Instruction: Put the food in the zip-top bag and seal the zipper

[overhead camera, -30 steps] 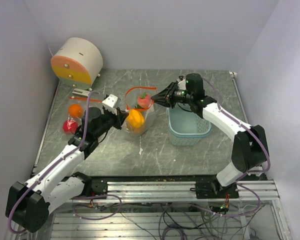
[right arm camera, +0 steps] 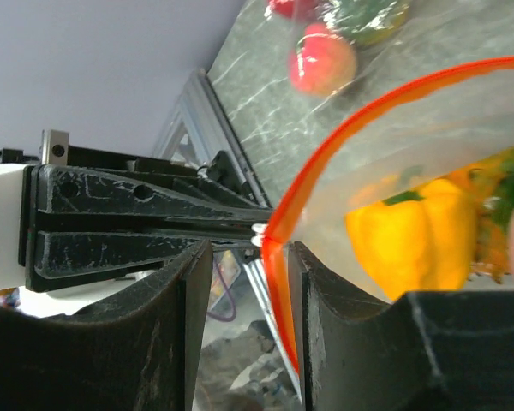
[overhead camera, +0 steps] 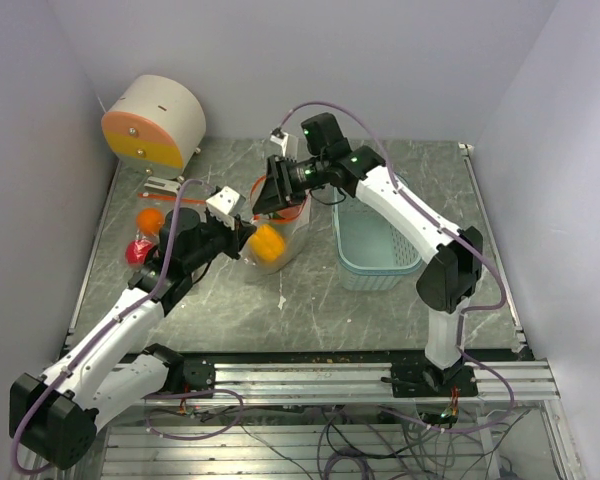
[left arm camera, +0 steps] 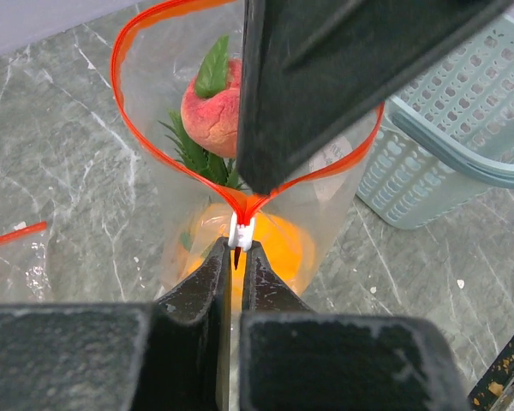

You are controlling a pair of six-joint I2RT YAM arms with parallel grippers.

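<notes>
A clear zip top bag with orange rim (left arm camera: 154, 145) stands at the centre, holding a peach (left arm camera: 207, 116), green leaves and a yellow pepper (right arm camera: 411, 240). My left gripper is shut on the bag's white zipper slider at the rim's corner. My right gripper is open, its fingers beside the orange rim near that slider, above my left gripper's tip. In the left wrist view it hangs dark over the bag's opening.
A blue-grey basket (overhead camera: 375, 245) is on the right. A second bag of produce with an orange (overhead camera: 150, 221) and red fruit lies at the left. A cream bread box (overhead camera: 150, 120) stands at the back left.
The right arm moved left from the bag's right side to over the slider corner. The left gripper stays in place.
</notes>
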